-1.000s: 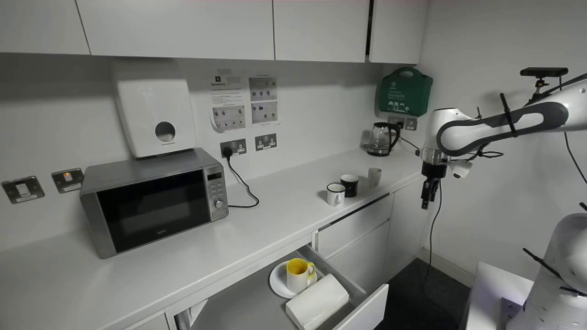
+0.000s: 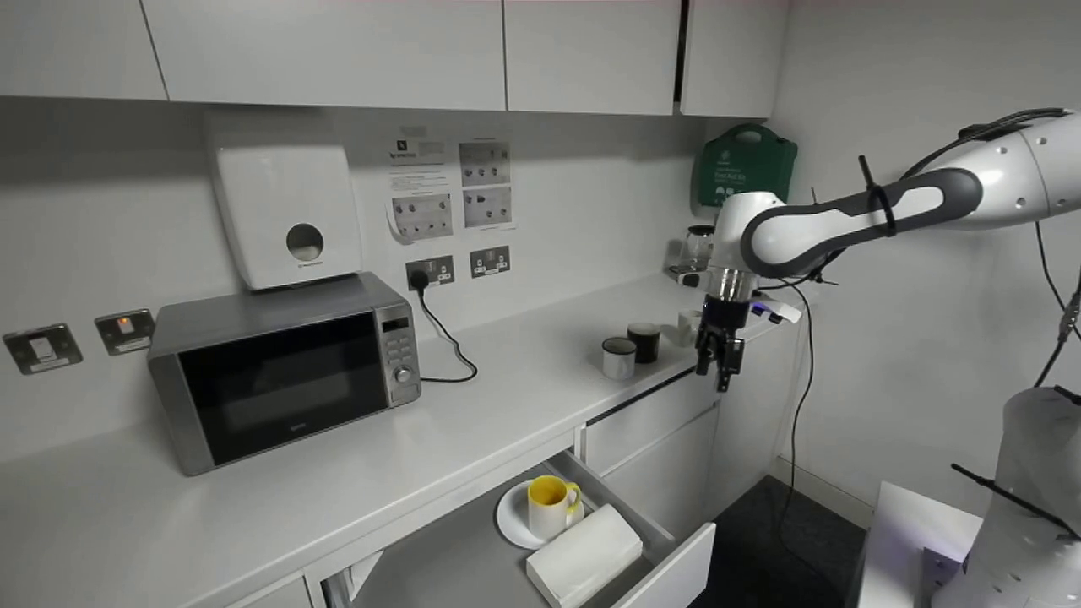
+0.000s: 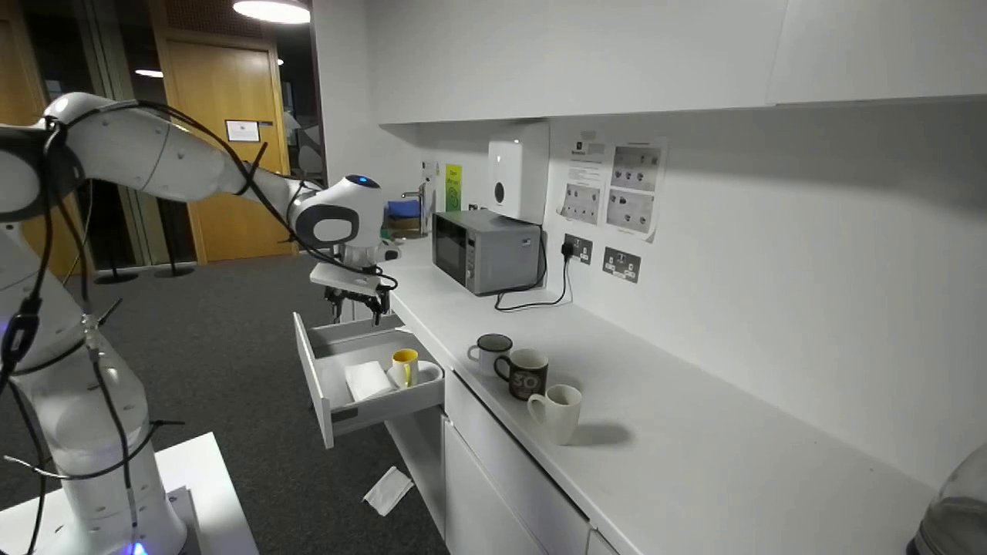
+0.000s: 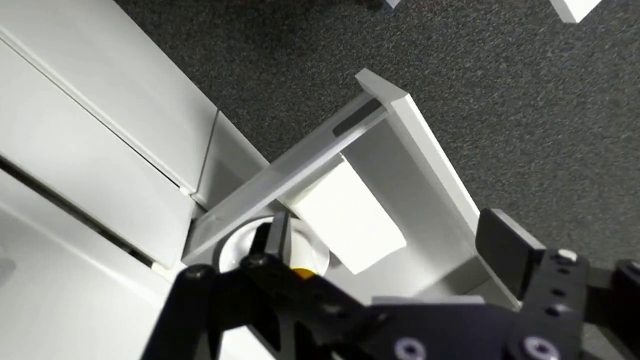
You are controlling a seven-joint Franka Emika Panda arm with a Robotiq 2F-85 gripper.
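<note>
My gripper (image 2: 714, 371) hangs fingers down, in exterior view 1 in front of the counter's far end. It is open; the wrist view shows its fingers (image 4: 277, 238) wide apart with nothing held. The pulled-out drawer (image 3: 321, 393) lies below it. Inside stand a yellow-and-white mug (image 2: 549, 505) on a white plate (image 2: 512, 518), and a white paper packet (image 2: 584, 556) beside them. In the wrist view a finger covers much of the mug and plate. On the counter are a white mug (image 3: 492, 351) with a dark rim, a black mug (image 3: 528, 376) and a cream mug (image 3: 559, 413).
A microwave (image 2: 285, 366) sits on the counter (image 2: 497, 380), with bare counter in front of it. Its cable (image 2: 453, 350) runs to a wall socket. A glass kettle (image 2: 699, 243) is partly behind my arm. White paper (image 3: 389, 490) lies on the floor.
In exterior view 1 my arm has swung left, toward the counter and drawer, and its wrist has turned. It now covers only the edge of the cream mug and part of the kettle. The drawer and mugs have not moved.
</note>
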